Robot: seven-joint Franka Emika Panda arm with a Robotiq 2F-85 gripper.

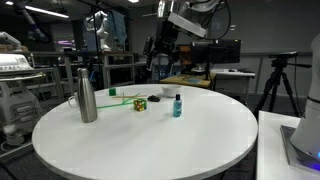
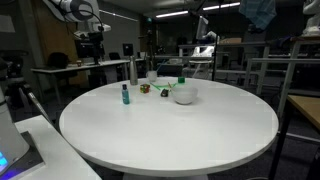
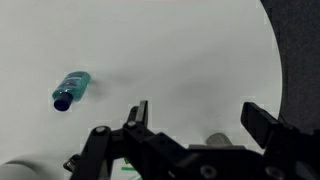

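Note:
My gripper is high over the round white table (image 1: 150,145), its two dark fingers set wide apart with nothing between them. The same gripper (image 1: 156,48) hangs well above the tabletop objects in exterior view 1. A small teal bottle with a dark cap (image 1: 177,106) stands upright near the middle of the table. In the wrist view that bottle (image 3: 72,90) appears to the left of the fingers. A tall silver flask (image 1: 88,102) stands at the table's left side. Between flask and bottle sits a yellow patterned cube (image 1: 140,104).
A white bowl (image 2: 185,95) rests farther along the table. Green strips (image 1: 115,103) and a small dark object (image 1: 154,98) lie near the cube. A green block (image 1: 113,92) is at the far edge. The front of the table is bare.

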